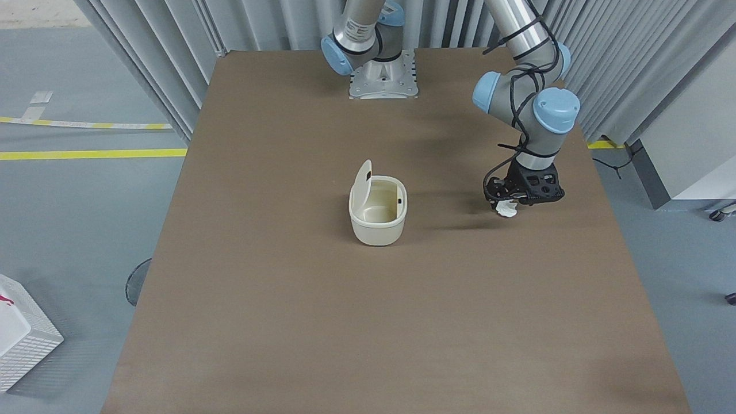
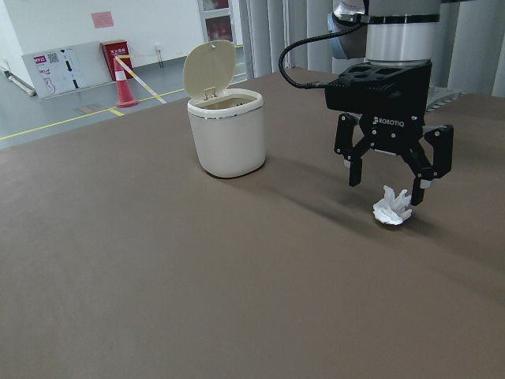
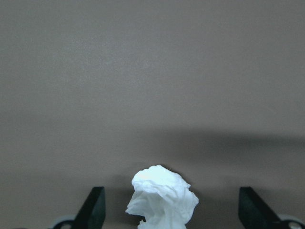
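Observation:
A crumpled white tissue [image 1: 505,210] lies on the brown table on the right side, just under my gripper [image 2: 386,189]. In the left view the tissue [image 2: 391,208] sits between and slightly below the open fingertips; in the wrist view the tissue [image 3: 162,200] is at the bottom middle, between both open fingers. A small white bin [image 1: 378,227] with its lid raised stands left of the gripper, near the table's middle.
The brown table [image 1: 386,324] is otherwise clear, with much free room in front. The base of my own arm [image 1: 383,88] is at the back edge, with a grey curtain behind it.

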